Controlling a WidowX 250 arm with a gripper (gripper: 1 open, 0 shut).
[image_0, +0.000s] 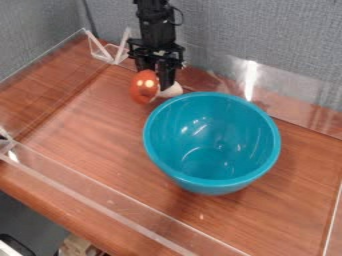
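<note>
A black robot arm comes down at the top centre, its gripper (156, 76) shut on a red round object (143, 87) just left of and behind the large teal bowl (211, 169). A small white piece (170, 90) shows beside the red object, near the bowl's back rim; what it is I cannot tell. The gripper's fingers are dark and partly hidden by the red object.
A clear plastic bracket (104, 51) stands at the back left. The wooden table (80, 120) is clear on the left and front. A grey padded wall runs along the back, with a transparent strip at its foot.
</note>
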